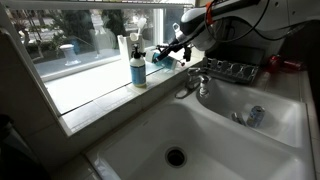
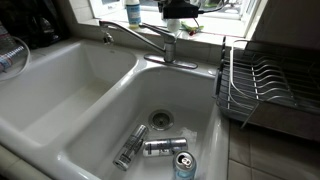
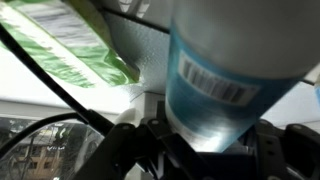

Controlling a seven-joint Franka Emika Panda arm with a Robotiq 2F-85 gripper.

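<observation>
At the window sill, the gripper [image 1: 172, 50] hangs near a blue item, beside the pump bottle [image 1: 138, 68]. A white container with a blue band and a barcode [image 3: 215, 90] fills the right of the wrist view, its lower end close to the dark fingers of the gripper. Whether the fingers touch it cannot be made out. In exterior view 2, the dark gripper end shows at the top edge by the window.
Below are two white sink basins [image 1: 215, 150]; a can [image 1: 255, 116] lies in the right one. Several cans [image 2: 165, 147] show in the basin in exterior view 2. A dish rack [image 2: 265, 80] stands beside it. A green-white packet [image 3: 70, 40] lies close by.
</observation>
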